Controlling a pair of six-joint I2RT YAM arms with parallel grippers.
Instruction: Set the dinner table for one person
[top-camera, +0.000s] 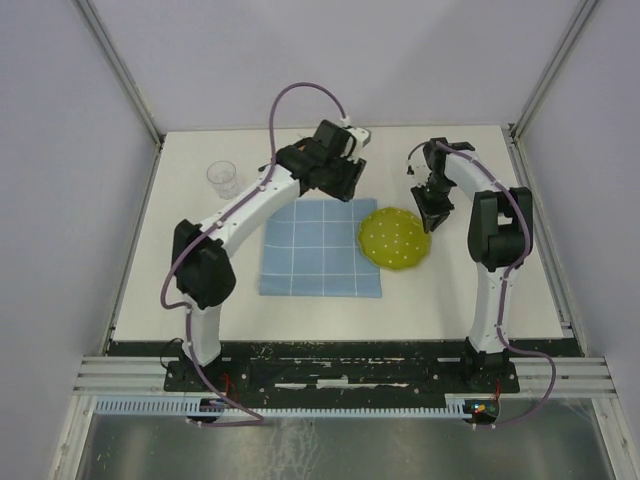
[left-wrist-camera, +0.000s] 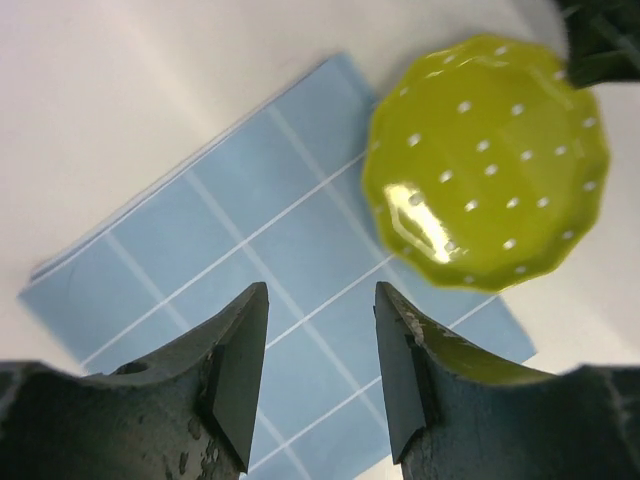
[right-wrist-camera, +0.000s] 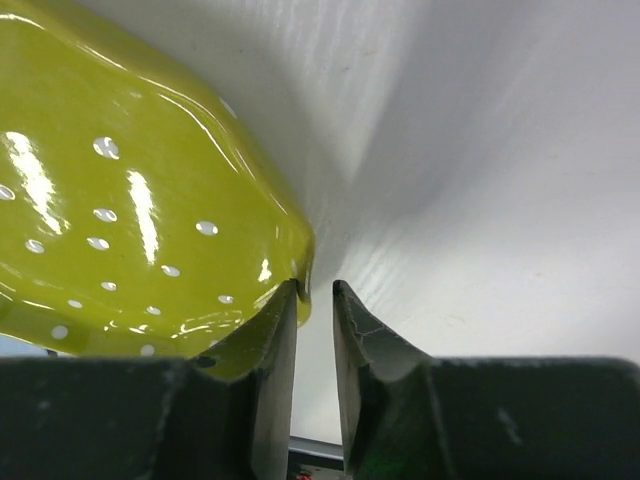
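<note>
A green plate with white dots (top-camera: 394, 239) lies over the right part of the blue cloth (top-camera: 310, 262), its right side on bare table. My left gripper (top-camera: 348, 190) is above the cloth's upper right, left of the plate; in the left wrist view its fingers (left-wrist-camera: 240, 350) stand wide apart with nothing between. At the plate's right rim is my right gripper (top-camera: 432, 222), open with a narrow gap. In the right wrist view, its left finger (right-wrist-camera: 275, 345) overlaps the rim, while the right finger (right-wrist-camera: 352, 335) is just outside; whether they touch the plate cannot be told.
A clear glass (top-camera: 223, 178) stands at the back left. My left arm mostly covers the cutlery at the back. Free table lies left of the cloth and in front of the plate.
</note>
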